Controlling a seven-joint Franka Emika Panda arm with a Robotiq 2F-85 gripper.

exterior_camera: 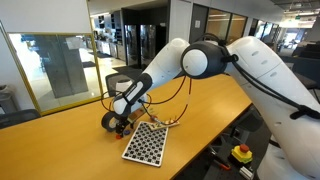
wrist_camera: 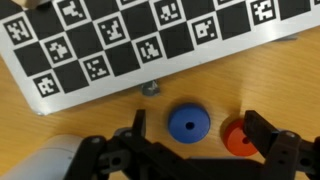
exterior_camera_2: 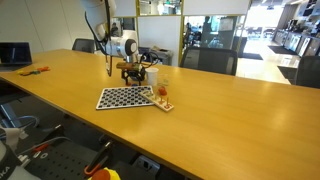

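My gripper is open over the table, its two dark fingers (wrist_camera: pixel 138 123) wide apart. Between them in the wrist view lies a round blue disc (wrist_camera: pixel 188 123). A red disc (wrist_camera: pixel 236 139) sits beside it, close to the right finger and partly covered by it. The black-and-white patterned board (wrist_camera: pixel 122 58) lies flat just past the discs. From the side, the gripper (exterior_camera: pixel 121 129) is low at the board's left, near the red disc (exterior_camera: pixel 118 136). Whether the fingers touch the table cannot be told.
A white rounded object (wrist_camera: pixel 50 158) fills the wrist view's lower left corner. In exterior view 2 a white cup (exterior_camera_2: pixel 151 75) stands behind the board, and a wooden piece with small items (exterior_camera_2: pixel 158 101) lies to its right. The table's right side is bare there.
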